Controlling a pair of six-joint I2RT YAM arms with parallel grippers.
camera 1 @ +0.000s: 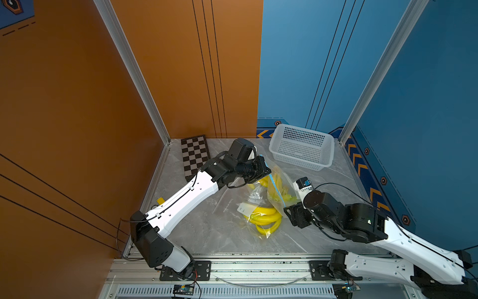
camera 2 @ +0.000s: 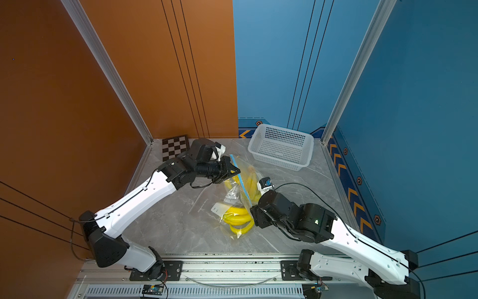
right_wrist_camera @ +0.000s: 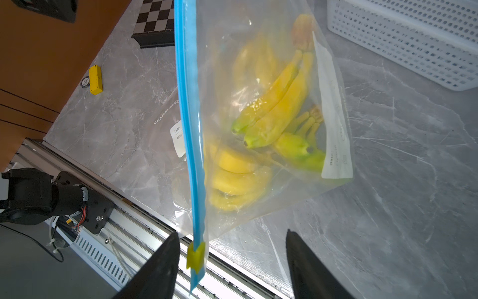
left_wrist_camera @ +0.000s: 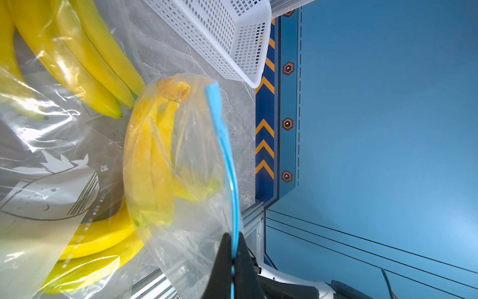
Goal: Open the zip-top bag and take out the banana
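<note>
A clear zip bag point(right_wrist_camera: 264, 89) with a blue zip strip point(right_wrist_camera: 188, 129) is lifted above the table, bananas point(left_wrist_camera: 149, 164) inside it. My left gripper is shut on the strip, which runs between its fingers. At the strip's other end sits a yellow slider point(right_wrist_camera: 195, 255), close to one finger of my right gripper. That gripper stands open, the strip's end nearer its left finger point(right_wrist_camera: 166, 264) and its right finger point(right_wrist_camera: 301, 261) apart from the bag. Whether the bag's mouth is open cannot be told.
More yellow bananas point(camera 1: 264, 217) in clear plastic lie on the table below. A white basket point(camera 1: 302, 144) stands at the back right, a checkered board point(camera 1: 195, 154) at the back left. The table's front right is largely bare.
</note>
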